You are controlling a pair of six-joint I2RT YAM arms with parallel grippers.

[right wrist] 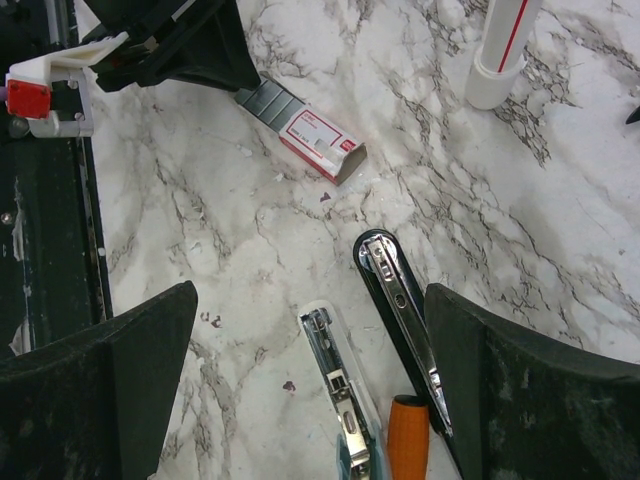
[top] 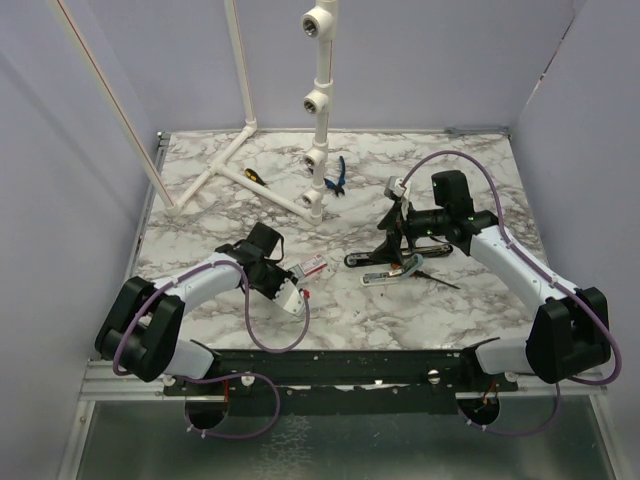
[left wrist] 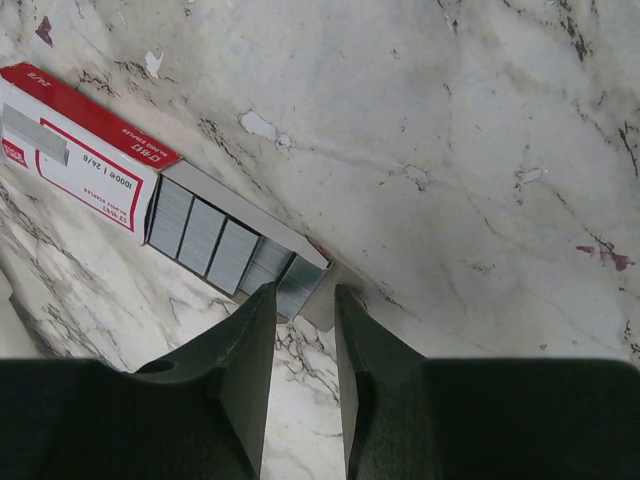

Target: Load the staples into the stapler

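The red-and-white staple box [left wrist: 90,150] lies on the marble table with its inner tray slid out. Grey staple strips [left wrist: 205,235] sit in rows in that tray. At the tray's end, my left gripper has its fingertips a little apart, with the tray's end wall behind the gap; whether they touch it I cannot tell. The right wrist view shows the left gripper at the box [right wrist: 322,142] too. My right gripper is wide open above an opened stapler [right wrist: 340,385] with metal inside and a clear rim. Nothing is between its fingers.
Beside the stapler lies a long black stapler part [right wrist: 400,300], and an orange handle [right wrist: 408,440] is close by. A white pipe frame [top: 262,187] stands behind the box. Blue pliers [top: 340,178] and a yellow-black screwdriver [top: 254,176] lie farther back. The front middle is clear.
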